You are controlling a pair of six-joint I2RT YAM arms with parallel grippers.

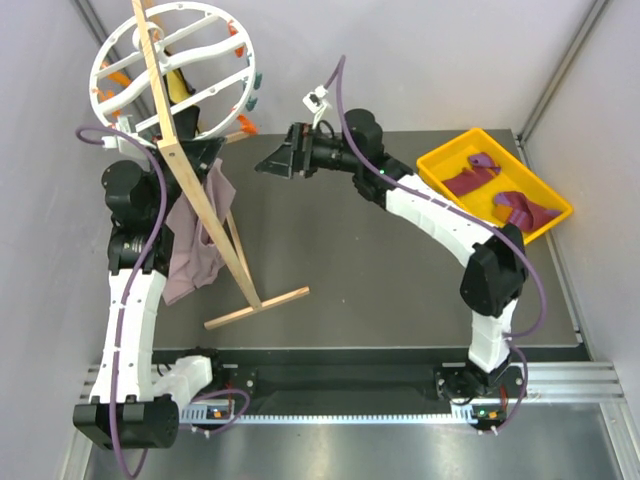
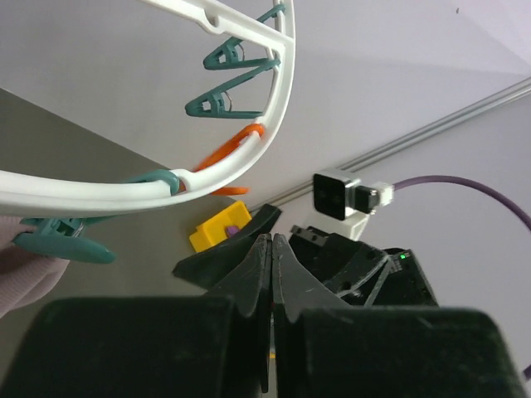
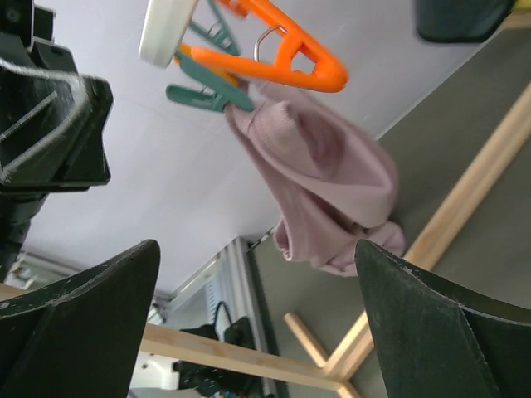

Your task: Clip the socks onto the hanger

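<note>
The white round hanger (image 1: pixel 215 50) with coloured clips hangs on a wooden stand. Pink socks dangle from it, gathered at teal clips; in the left wrist view pink cloth (image 2: pixel 21 274) is at the left edge by a clip. My left gripper is shut, nothing visible between its fingers, just below the hanger's rim. My right gripper (image 1: pixel 275 162) stands open and empty to the right of the hanger, its fingertips (image 3: pixel 402 290) spread wide.
A yellow bin (image 1: pixel 440 155) with maroon and purple socks lies at the right. The wooden stand (image 1: pixel 255 312) stands on the dark table, whose middle is clear.
</note>
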